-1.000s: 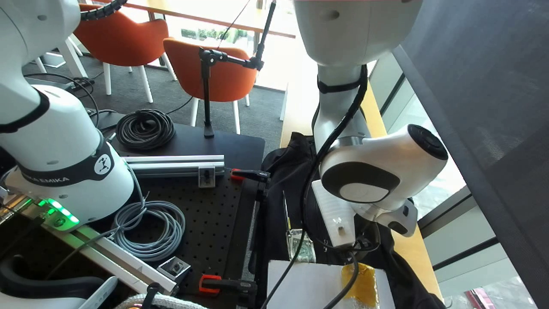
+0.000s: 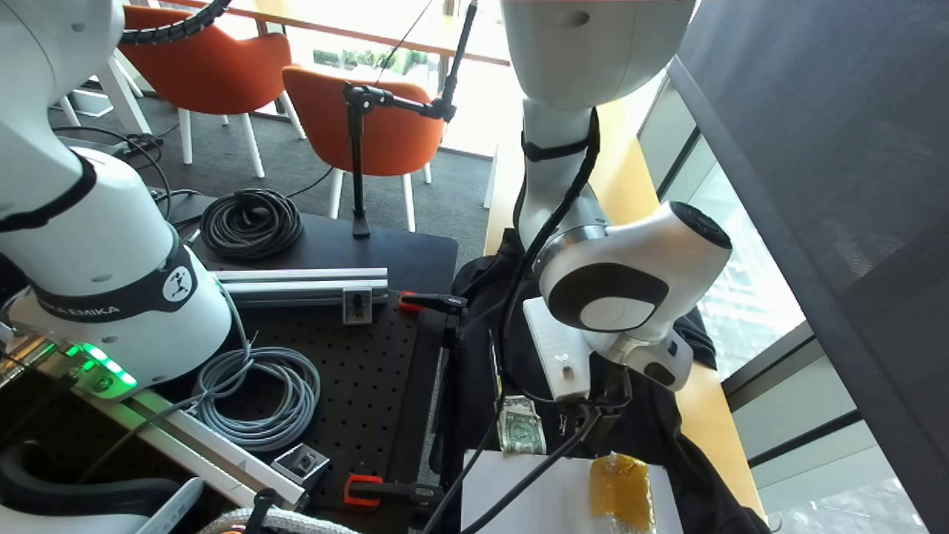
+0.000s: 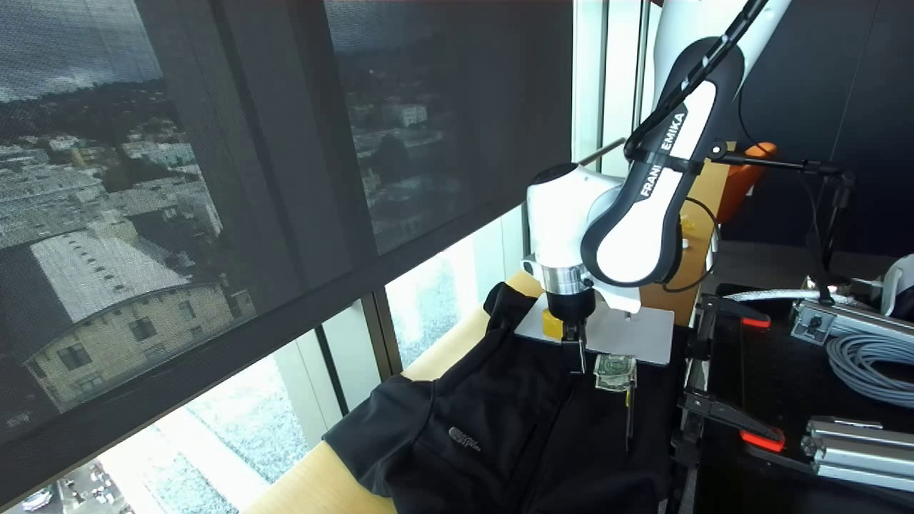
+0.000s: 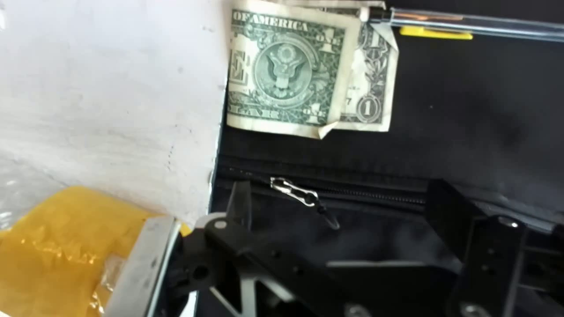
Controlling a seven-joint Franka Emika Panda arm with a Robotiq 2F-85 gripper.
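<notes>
My gripper stands open over a black jacket [image 3: 445,402], with nothing held between its fingers. In the wrist view the jacket's zipper pull [image 4: 294,191] shows between and just beyond the fingertips; whether they touch the cloth I cannot tell. Past the zipper lies a folded dollar bill [image 4: 285,71], partly on the jacket and reaching the edge of a white board [image 4: 116,79]. A clear pen [image 4: 476,23] rests with its tip at the bill's corner. On the board is a yellow packet [image 4: 68,248], left of the gripper and partly hidden by it.
A small yellow strip [image 4: 436,34] lies along the pen. Window blinds [image 3: 463,128] rise beside the wooden ledge [image 3: 321,480]. Clamps [image 3: 732,415] and a black pegboard [image 2: 356,391] border the jacket's other side. Open jacket cloth spreads in front of the gripper.
In exterior view 1 the arm and hand have shifted left, toward the dollar bill's side and away from the window. The bill, board and packet look unmoved.
</notes>
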